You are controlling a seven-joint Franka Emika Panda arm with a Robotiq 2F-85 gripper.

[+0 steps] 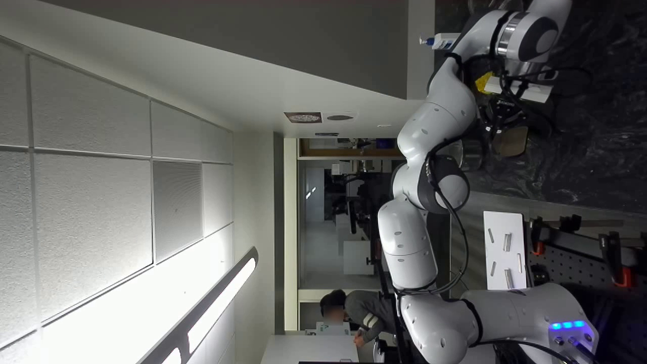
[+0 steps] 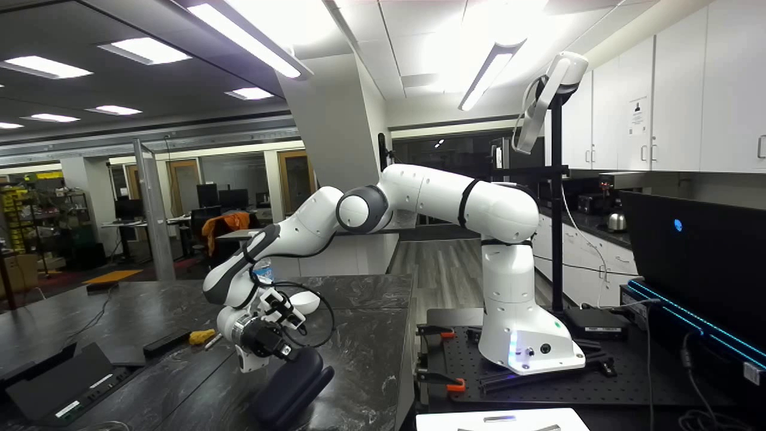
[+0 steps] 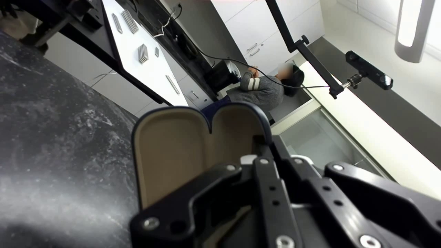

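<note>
A dark case (image 2: pixel 283 391) is held part open above the black marbled table. Its tan lining (image 3: pixel 171 153) faces the wrist camera, with two rounded lobes meeting in a notch. My gripper is shut on the case's right-hand part in that view, one finger inside the hollow and the other outside. Seen from exterior view 2, the gripper (image 2: pixel 291 353) comes in low at the case's upper end. Exterior view 1, turned sideways, shows the tan inside of the case (image 1: pixel 511 141) beside the black gripper (image 1: pixel 498 125). The exact contact is partly hidden by the fingers.
Near the arm stand a white bowl (image 2: pixel 306 302), a yellow object (image 2: pixel 201 336) and a long dark box (image 2: pixel 166 342). A black folded device (image 2: pixel 68 391) lies at the left. Bare tabletop (image 2: pixel 366 345) extends to the right of the case, up to the table edge.
</note>
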